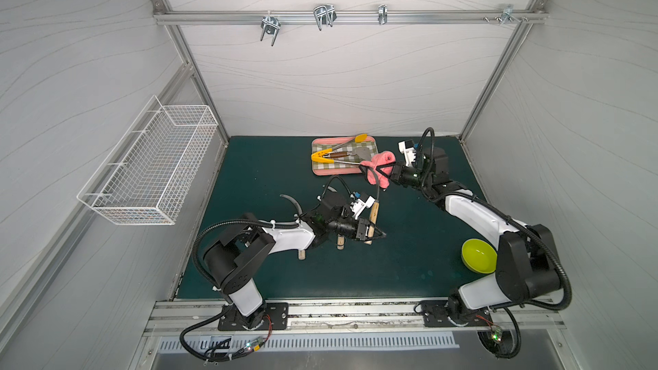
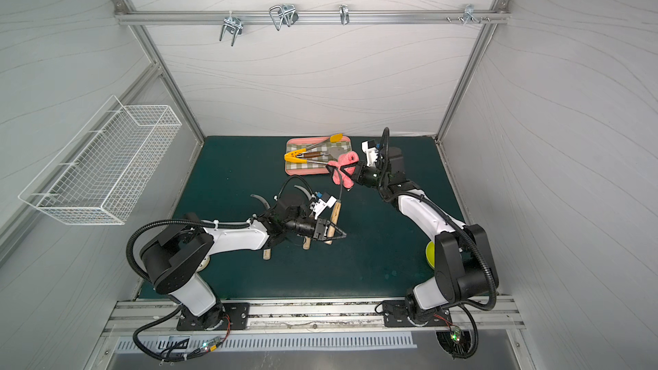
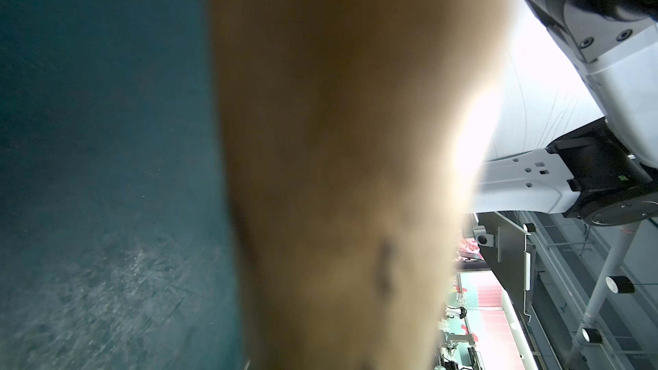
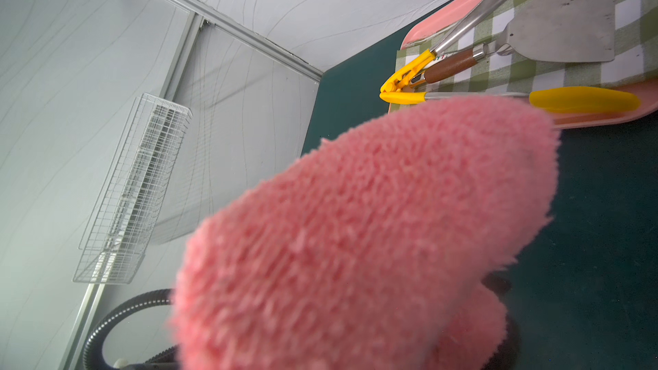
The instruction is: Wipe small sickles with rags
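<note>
Near the middle of the table my left gripper (image 1: 375, 234) is shut on the wooden handle (image 1: 373, 213) of a small sickle. That handle fills the left wrist view as a blurred tan shape (image 3: 349, 164). The sickle's thin grey blade (image 2: 341, 185) rises from the handle toward the pink rag (image 1: 381, 172). My right gripper (image 2: 336, 168) is shut on this fluffy rag, which hangs against the blade's upper end. In the right wrist view the rag (image 4: 384, 233) covers the fingers and hides the blade. Two more sickles, with handles (image 1: 301, 254), lie partly under the left arm.
Behind the rag, a pink tray (image 1: 320, 170) holds yellow-ended tongs (image 4: 582, 99) and a spatula (image 4: 562, 24). A green bowl (image 1: 478, 255) stands beside the right arm. A white wire basket (image 1: 157, 164) hangs on the left wall. The front middle table area is clear.
</note>
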